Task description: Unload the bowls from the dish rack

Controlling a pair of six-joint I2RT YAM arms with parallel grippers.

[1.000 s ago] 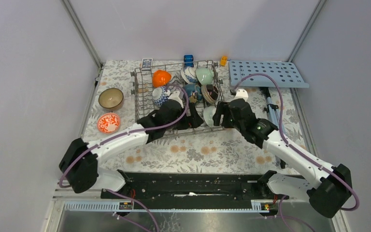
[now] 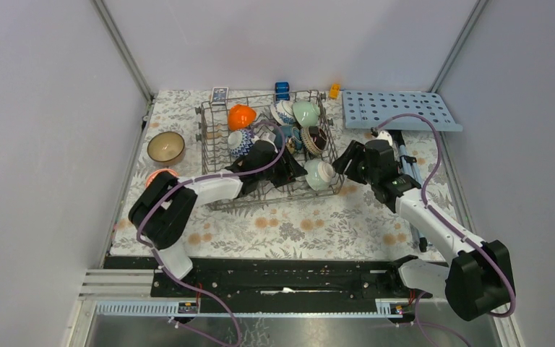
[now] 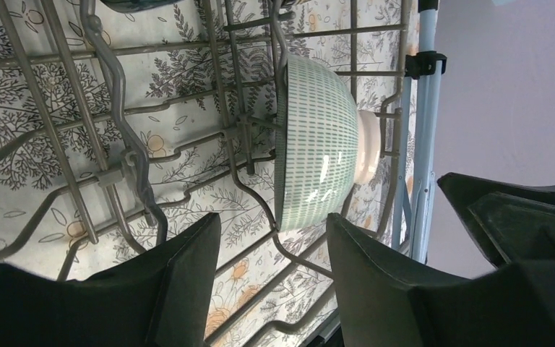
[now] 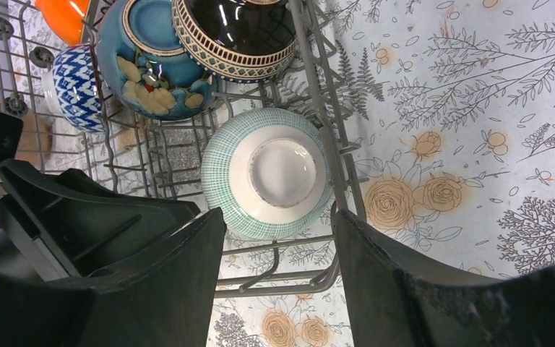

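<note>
A mint bowl (image 2: 318, 176) stands on its side at the rack's front right, foot facing right; in the left wrist view the bowl (image 3: 316, 144) rests between wires. My left gripper (image 2: 290, 173) is just left of it, open with nothing between its fingers. My right gripper (image 2: 343, 160) hangs above and right of it, open and empty, over the bowl (image 4: 264, 181) in its wrist view. An orange bowl (image 2: 241, 116), blue patterned bowls (image 2: 238, 144), a dark bowl (image 2: 315, 139) and other bowls occupy the rack (image 2: 231, 204).
A brown bowl (image 2: 165, 148) and a red patterned bowl, mostly hidden by the left arm, sit left of the rack. A perforated panel (image 2: 397, 108) lies at the back right with blue rods (image 2: 414, 177) below it. The front table (image 2: 296, 235) is clear.
My right gripper has moved right, uncovering the mint bowl. My left arm has swung toward the back and to the right, now covering more of the red patterned bowl.
</note>
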